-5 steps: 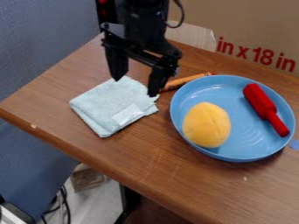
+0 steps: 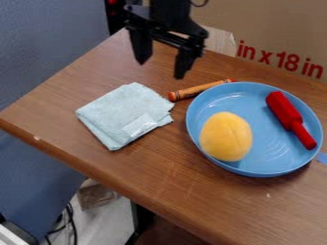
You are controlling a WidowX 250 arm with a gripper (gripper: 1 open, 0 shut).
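Note:
My black gripper (image 2: 163, 54) hangs at the top centre, open, its two fingers apart with nothing seen between them. Below it a folded pale blue cloth (image 2: 121, 115) lies on the wooden table. An orange stick-like item (image 2: 194, 90) lies right of the cloth. On the right, a blue plate (image 2: 262, 166) holds a yellow oval object (image 2: 225, 136) and a red object with a handle (image 2: 288, 119).
A cardboard box (image 2: 281, 38) stands behind the table. The table's left edge drops to a blue-grey surface (image 2: 45, 57). Bare wood shows at the upper left and front right.
My gripper has moved up and back, away from the cloth and orange item. The objects on the table look unmoved.

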